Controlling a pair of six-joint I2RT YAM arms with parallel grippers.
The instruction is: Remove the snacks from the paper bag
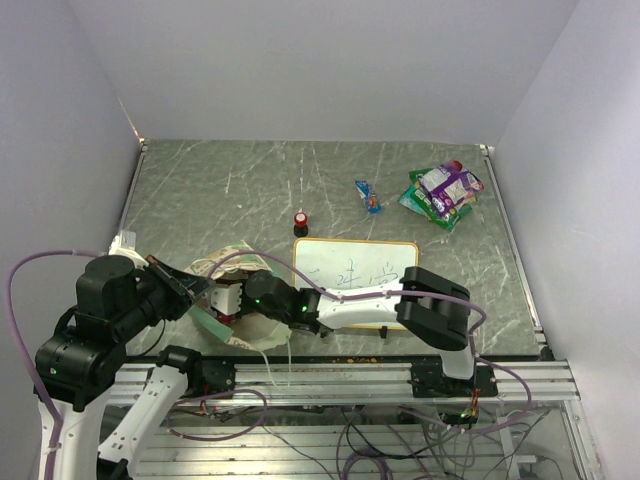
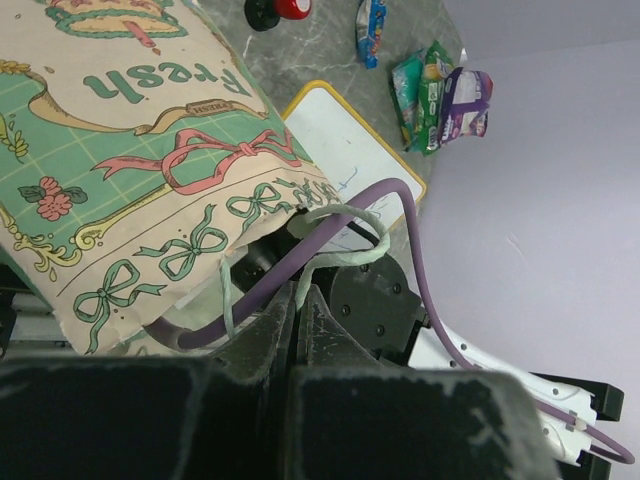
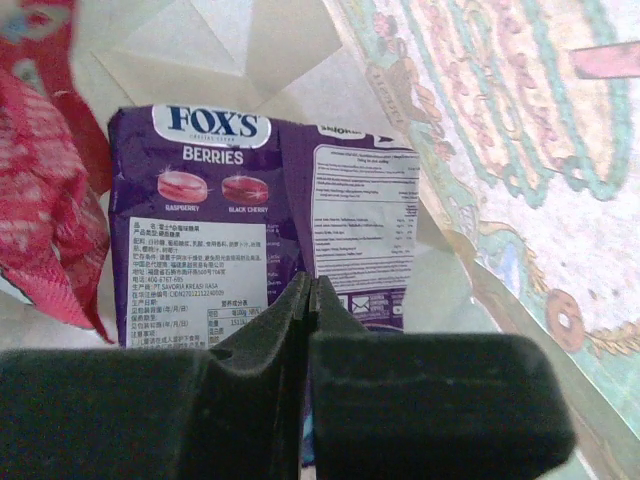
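Note:
The printed paper bag [image 2: 150, 190] lies on its side with its mouth toward the right arm. My left gripper is shut on the bag's pale twisted handle [image 2: 345, 256]. In the top view the right arm reaches into the bag [image 1: 262, 333]. Inside, a purple Fox's berries packet [image 3: 210, 230] lies flat against the bag wall, and a red packet [image 3: 45, 190] is to its left. My right gripper is shut in front of the purple packet's lower middle, with nothing visible between its fingertips. Whether it touches the packet, I cannot tell.
Several green and purple snack packets [image 1: 445, 193] are heaped at the back right, with a small blue snack [image 1: 368, 196] beside them. A red-topped bottle [image 1: 301, 223] and a whiteboard [image 1: 400, 262] are near the bag. A purple cable [image 2: 410, 215] runs past the handle.

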